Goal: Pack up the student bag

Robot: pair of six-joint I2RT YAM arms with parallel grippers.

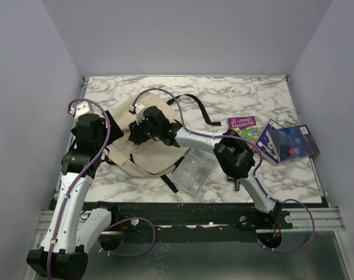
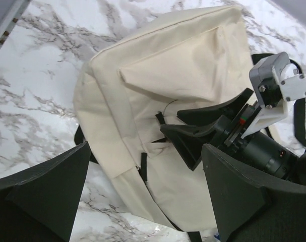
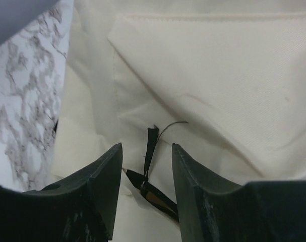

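The cream canvas bag (image 1: 150,157) lies flattened on the marble table, its folded flap and black zip pulls (image 3: 151,146) showing. Over its middle my right gripper (image 1: 136,131) hangs with its fingers apart above the zip pulls, nothing between them. My left gripper (image 1: 95,128) hovers at the bag's left side, open and empty, looking across at the right one.
A clear plastic case (image 1: 194,172) lies below the bag. At the right are a purple Treehouse book (image 1: 241,125) and other books and folders (image 1: 290,143). A black strap (image 1: 197,105) trails behind the bag. The back right table is clear.
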